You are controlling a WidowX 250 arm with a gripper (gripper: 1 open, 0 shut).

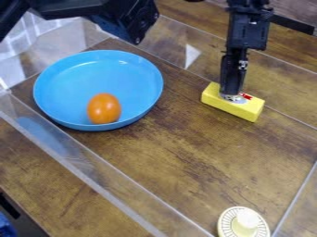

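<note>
The black gripper (234, 85) reaches down from the top of the view, its fingertips just over or on a yellow box (236, 107) with a printed label on the right side of the table. The fingers appear shut, with nothing visible between them; whether they touch the box is unclear.
A blue plate (70, 86) holding an orange ball (103, 107) lies at the left. A small round white object (242, 222) is at the bottom right. The wooden table (161, 176) is bare at the centre front. A clear edge or strip crosses the lower left.
</note>
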